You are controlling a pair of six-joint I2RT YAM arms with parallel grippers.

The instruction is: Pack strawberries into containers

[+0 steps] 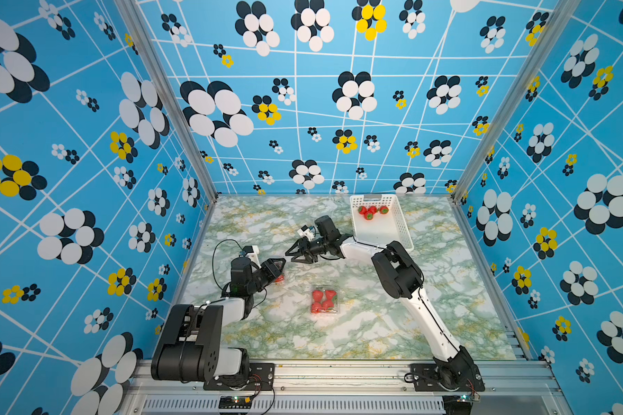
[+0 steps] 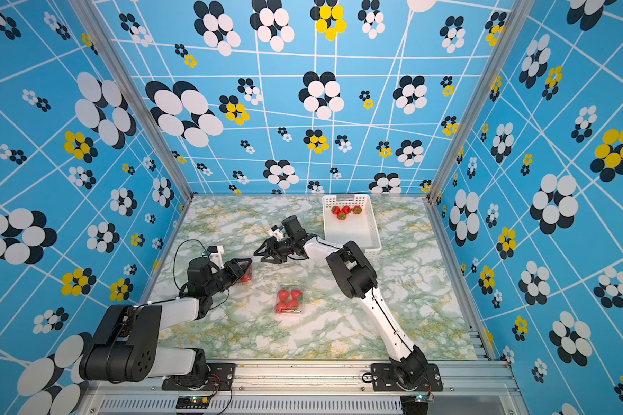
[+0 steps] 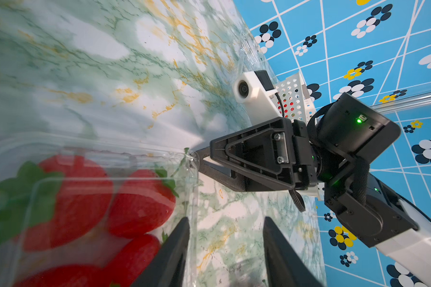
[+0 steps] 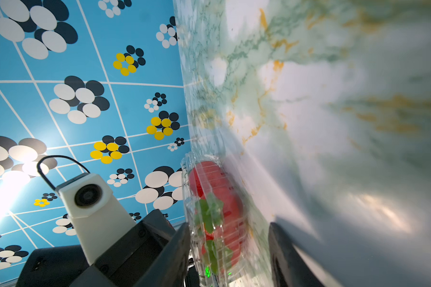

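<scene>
My left gripper (image 1: pixel 278 266) hangs over a clear container of strawberries (image 2: pixel 245 275) at the middle left; in the left wrist view its fingers are apart at the container's right wall, with strawberries (image 3: pixel 141 203) under the clear plastic. My right gripper (image 1: pixel 292 252) stands open just beyond it, low over the table; the container shows at the bottom middle of the right wrist view (image 4: pixel 218 210). A second clear container (image 1: pixel 323 299), full of strawberries, sits at the front middle. A white basket (image 1: pixel 387 235) at the back right holds several strawberries (image 1: pixel 369 211).
The marble table (image 2: pixel 422 290) is clear at the right and back left. A transparent item stands left of the basket, too faint to tell. Both arms reach over the middle, their grippers close together.
</scene>
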